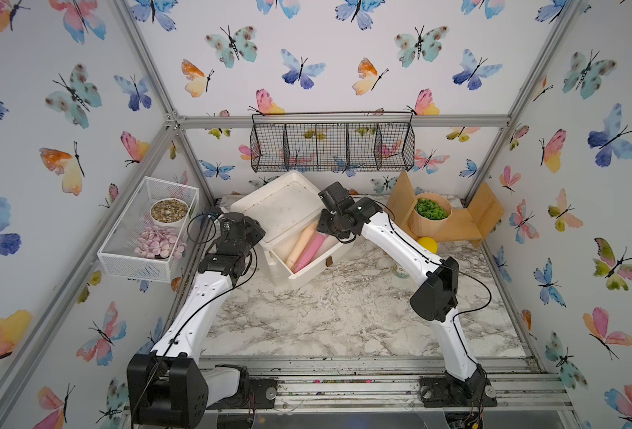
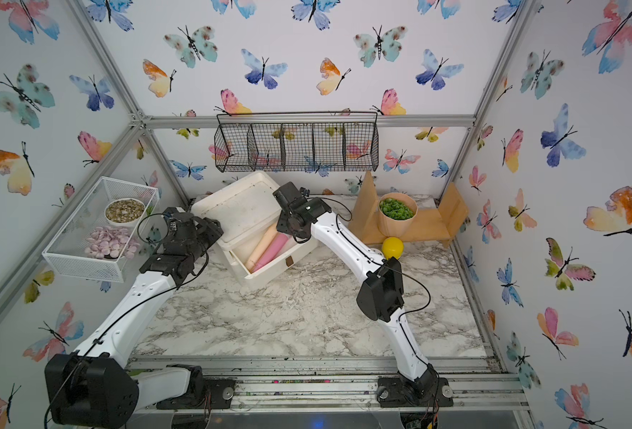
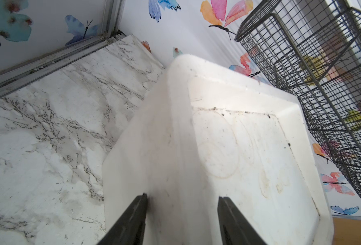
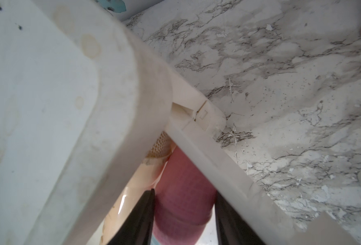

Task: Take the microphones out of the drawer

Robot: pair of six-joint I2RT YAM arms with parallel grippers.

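The white drawer box (image 1: 287, 275) stands open at the back middle, its drawer pulled out. Inside lie a pink cylinder (image 1: 307, 254) and a peach one (image 1: 298, 245); in the right wrist view a mesh head (image 4: 160, 145) shows at the far end. My left gripper is at the box's left corner, fingers apart on either side of its edge, partly open. My right gripper reaches into the box, its parted fingers on either side of the pink cylinder (image 4: 184, 192); whether they grip it I cannot tell.
A wire basket (image 1: 332, 146) hangs on the back wall. A white mesh tray (image 1: 123, 264) with bowl and flowers is at left. A wooden stand (image 1: 466, 225) with a potted plant and a yellow ball (image 2: 392, 248) are at right. The front table is clear.
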